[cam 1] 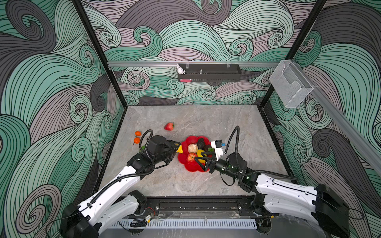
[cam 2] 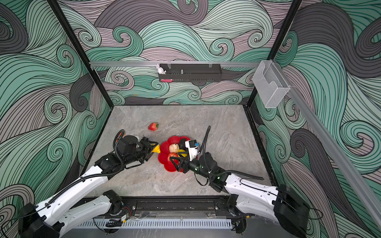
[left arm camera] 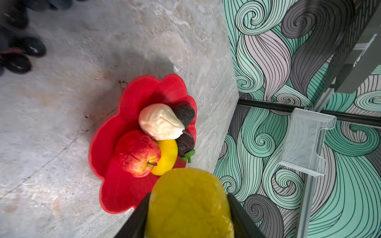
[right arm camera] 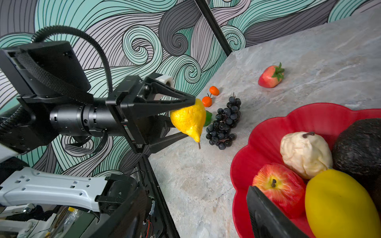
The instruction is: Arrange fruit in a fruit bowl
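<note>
My left gripper is shut on a yellow pear (left arm camera: 188, 202), raised just left of the red bowl (left arm camera: 107, 158). In the bowl lie a red apple (left arm camera: 135, 152), a pale wrinkled fruit (left arm camera: 158, 121), a yellow fruit (right arm camera: 339, 202) and dark fruits (left arm camera: 184, 115). My right gripper (cam 1: 200, 160) is open over the bowl's front right, with no fruit held between its fingers in the right wrist view. Black grapes (right arm camera: 226, 123), a strawberry (right arm camera: 269, 77), two small orange fruits (right arm camera: 206, 101) and a green fruit (right arm camera: 207, 118) lie on the table.
The grey table (cam 1: 190, 115) is clear at the back and right. A black shelf (cam 1: 210, 75) and a wire basket (cam 1: 289, 85) hang on rails above it.
</note>
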